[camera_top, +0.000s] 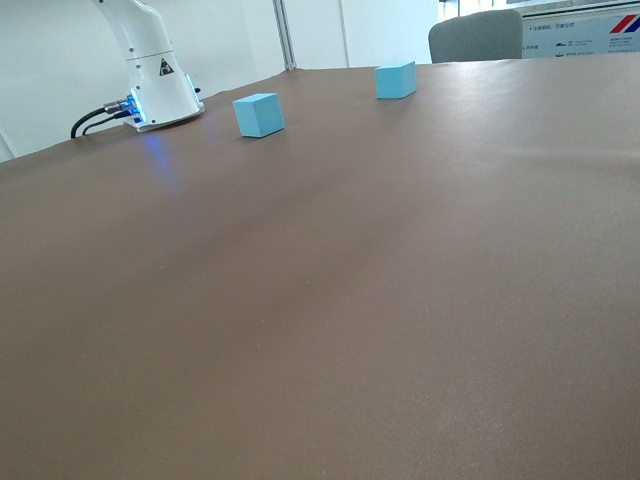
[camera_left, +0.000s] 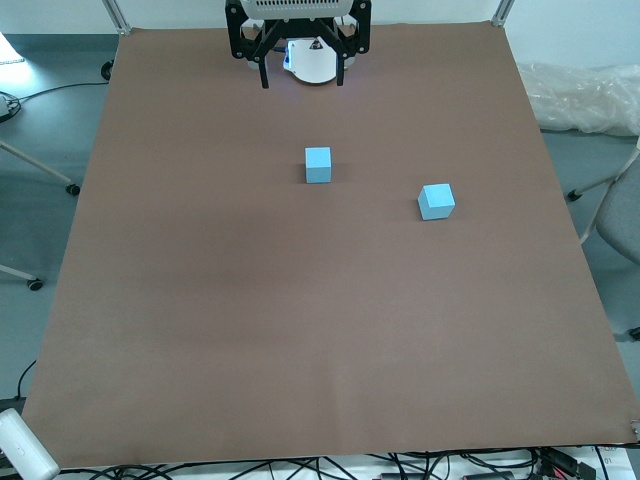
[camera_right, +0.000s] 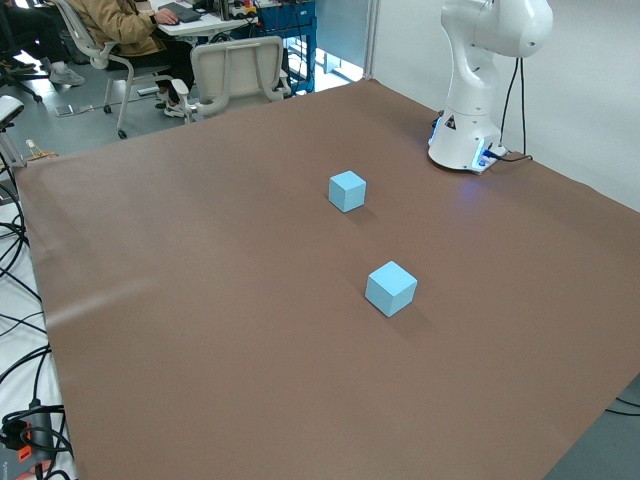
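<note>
Two light blue cubes rest apart on the brown tabletop (camera_left: 320, 320). One cube (camera_left: 318, 165) is near the middle in the left view; the other cube (camera_left: 436, 202) is to its right and a little nearer that camera. In the right view they show as a far cube (camera_right: 347, 191) and a near cube (camera_right: 390, 288). My black gripper (camera_left: 301, 70) hangs at the top of the left view, beyond both cubes, its two fingers apart with nothing visible between them. The top and right views show only the arm's white base and lower links.
The tabletop is otherwise clear. Cables (camera_right: 20, 355) run along one edge. Chairs (camera_right: 230, 75) and a seated person stand off the table, and a plastic sheet (camera_left: 580, 95) lies beside it.
</note>
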